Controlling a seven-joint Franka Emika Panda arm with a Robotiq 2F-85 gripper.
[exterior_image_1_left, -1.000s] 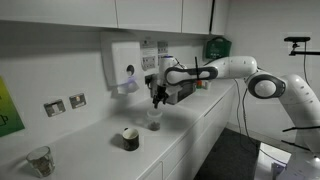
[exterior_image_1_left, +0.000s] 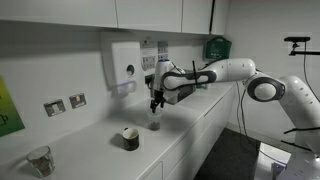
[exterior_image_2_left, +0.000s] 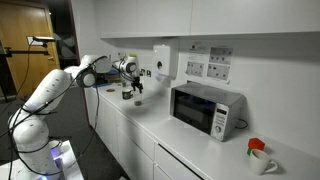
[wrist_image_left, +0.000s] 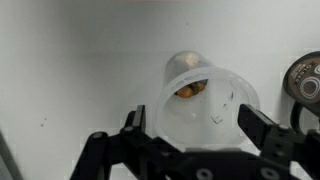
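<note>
My gripper (exterior_image_1_left: 157, 101) points down over the counter, its fingers spread apart with nothing held between them. Below it stands a clear, whitish cup (exterior_image_1_left: 154, 121). In the wrist view this cup (wrist_image_left: 205, 108) lies under and between the open fingers, its wide round rim facing up. Small brown and orange bits (wrist_image_left: 190, 89) show through or inside it. The near part of the rim is hidden by the gripper. In exterior view 2 the gripper (exterior_image_2_left: 136, 85) appears small, at the far end of the counter.
A dark mug (exterior_image_1_left: 131, 140) stands nearby, and a clear glass tumbler (exterior_image_1_left: 41, 161) sits farther left. A microwave (exterior_image_2_left: 207, 109), a white mug (exterior_image_2_left: 260, 162) and a red item (exterior_image_2_left: 256, 146) occupy the other end. Counter (exterior_image_2_left: 150, 125) between is largely clear.
My gripper has come down and slightly left, closer to the clear cup. The cup and the dark mug have stayed in place.
</note>
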